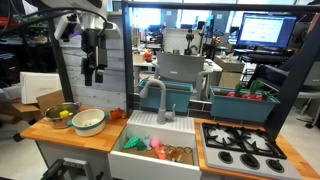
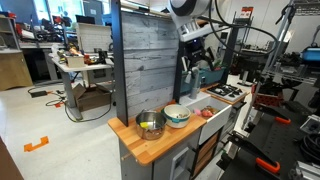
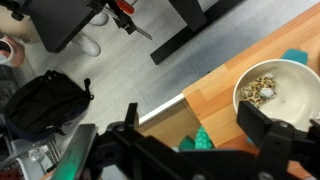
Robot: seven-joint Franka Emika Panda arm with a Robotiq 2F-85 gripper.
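My gripper [image 1: 94, 78] hangs in the air above the left counter, fingers pointing down. In the wrist view the gripper has its two dark fingers wide apart at the bottom, with nothing between them. Below it in exterior view 1 stands a pale bowl-like pot [image 1: 88, 123] on the wooden counter. The wrist view shows this white pot [image 3: 297, 98] on the right, holding a small heap of brownish bits. Beside it sits a metal pot [image 2: 151, 124] with something yellow inside.
A sink [image 1: 155, 150] with several colourful items lies right of the counter, under a grey faucet [image 1: 163, 98]. Farther right are the stove [image 1: 243, 148] and a teal basket [image 1: 243, 104]. An orange-red item [image 1: 117, 113] lies behind the pale pot.
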